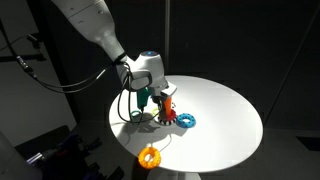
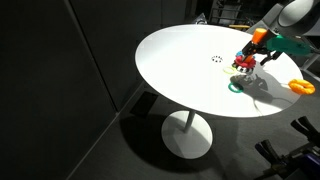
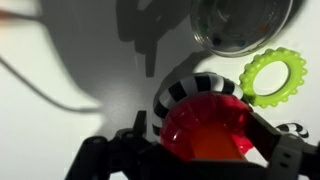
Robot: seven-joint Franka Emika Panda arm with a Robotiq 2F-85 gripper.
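An orange piece (image 1: 168,103) stands upright at the middle of the round white table, with red parts (image 1: 171,115) around its base. In the wrist view, the orange top (image 3: 213,143) shows inside a shiny red part (image 3: 183,124), with a black-and-white striped ring (image 3: 181,91) behind it. My gripper is open, its dark fingers standing on either side of the red and orange pieces. Whether the fingers touch them is unclear. From the second exterior view, the gripper (image 2: 268,42) is close by the orange piece (image 2: 259,37).
An orange ring (image 1: 149,157) lies near the front table edge. A blue ring (image 1: 186,120) lies right of the red parts, a teal ring (image 1: 135,115) to the left. A yellow-green ring (image 3: 273,78) and a clear round container (image 3: 240,22) are close by. The table's right side (image 1: 230,115) is clear.
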